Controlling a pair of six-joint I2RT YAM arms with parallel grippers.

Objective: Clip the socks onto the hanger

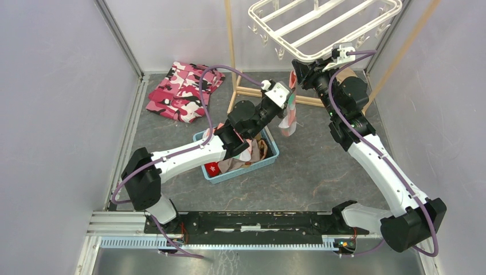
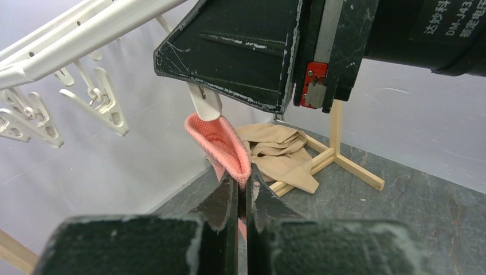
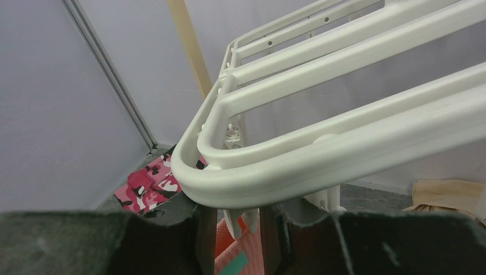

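Observation:
A pink sock (image 1: pixel 289 117) hangs below the near edge of the white hanger (image 1: pixel 274 35). My left gripper is shut on its pink cuff (image 2: pixel 220 140), seen in the left wrist view. Directly above, the lower end of a white clip (image 2: pixel 205 103) meets the upper part of the cuff; whether its jaws surround the fabric cannot be told. My right gripper is shut on that clip, just under the hanger's rounded corner. Its black fingers (image 2: pixel 229 54) hide the clip's upper part. In the right wrist view, the sock (image 3: pixel 243 252) shows below the clip.
Other free clips (image 2: pixel 100 100) dangle along the hanger's side. A blue basket (image 1: pixel 274 154) of socks stands beneath my left arm. Pink camouflage cloth (image 1: pixel 186 91) lies at the back left, tan cloth (image 2: pixel 275 149) by the wooden stand (image 2: pixel 358 172). Grey floor at front right is clear.

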